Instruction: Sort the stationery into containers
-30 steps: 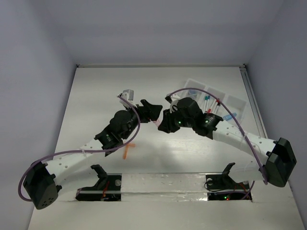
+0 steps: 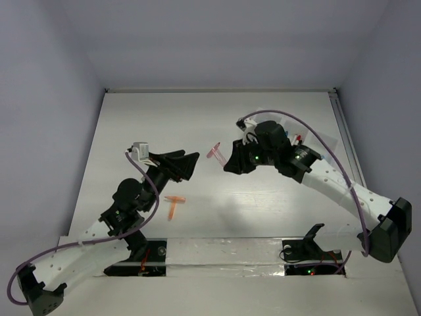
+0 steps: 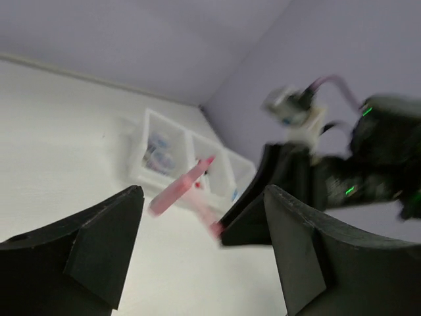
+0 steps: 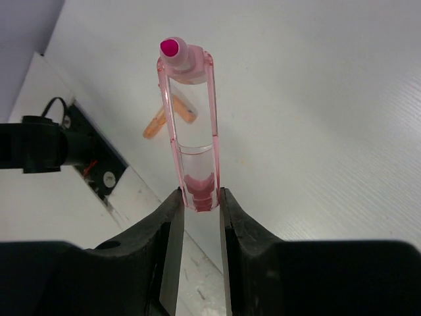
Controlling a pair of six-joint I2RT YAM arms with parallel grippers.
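Observation:
A pink marker set crosswise on a clear pink holder is upright in my right gripper [image 2: 230, 164], shut on its lower end. Its pink head shows in the top view [image 2: 214, 150]. My left gripper [image 2: 187, 166] stands apart to the left, fingers spread with nothing between them; in the left wrist view the pink marker is beyond them. An orange T-shaped item [image 2: 173, 204] lies on the table below the left gripper. Behind the right arm sits a white divided container [image 3: 140, 161] with stationery inside.
The table's middle and left back [image 2: 158, 122] are clear. Walls border the table at back and sides. The right arm covers much of the container in the top view.
My left gripper has drawn back left and down, away from the pink marker. My right gripper has shifted slightly right and up, still holding it, exposing the marker in the top view.

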